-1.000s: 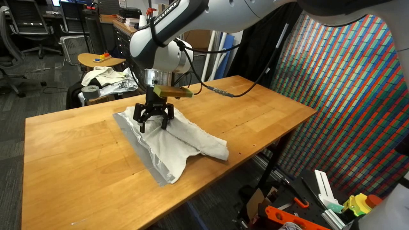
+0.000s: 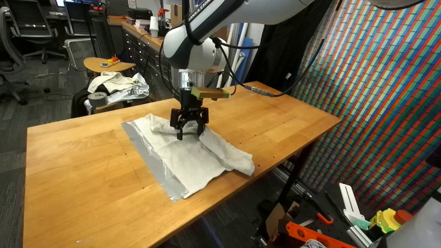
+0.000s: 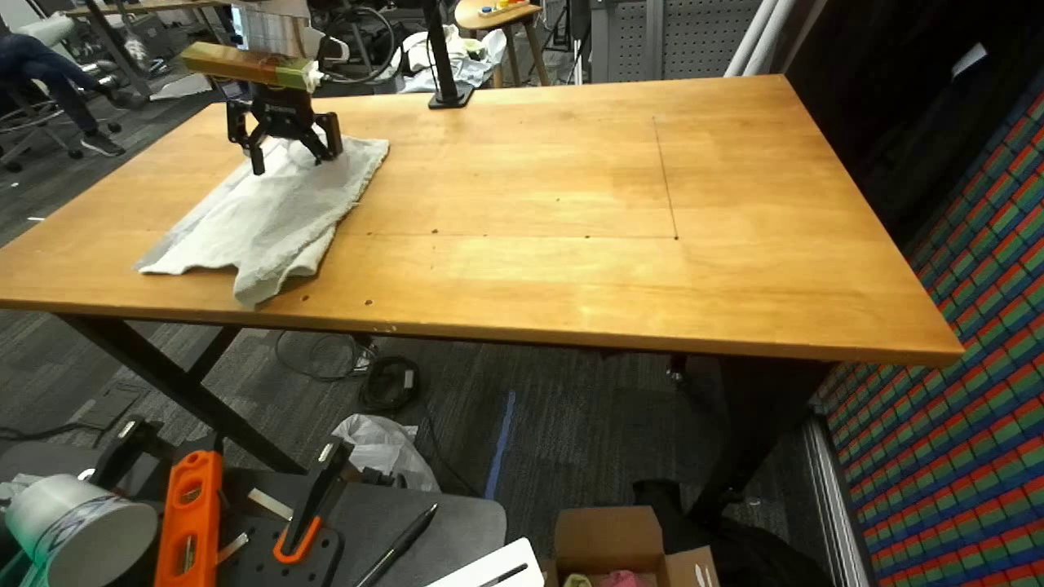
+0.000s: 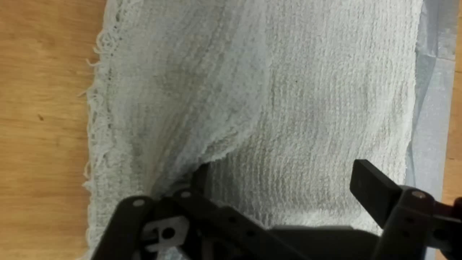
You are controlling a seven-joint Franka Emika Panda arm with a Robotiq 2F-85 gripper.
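Observation:
A whitish ribbed cloth [image 2: 184,159] lies on the wooden table with one side folded over. Along its opposite side, a grey strip [image 2: 153,159] shows from beneath it. My gripper [image 2: 190,133] points down at the cloth's far end, its fingers spread apart. In the wrist view, one finger [image 4: 374,190] stands over the flat part of the cloth [image 4: 329,108]. The other fingertip is tucked under the lip of the fold [image 4: 216,130] and partly hidden by it. From exterior view 2, the gripper [image 3: 285,165] appears low over the cloth [image 3: 269,215].
Bare table [image 3: 607,215] stretches widely to one side of the cloth, and more free wood [image 2: 91,177] lies on the other. A black post base [image 3: 450,96] stands at the table's back edge. The cloth's near corner [image 3: 256,290] comes close to the front edge.
The gripper has moved to the right in exterior view 1. The folded side of the cloth has shifted right too and spread out, while the grey strip has stayed in place.

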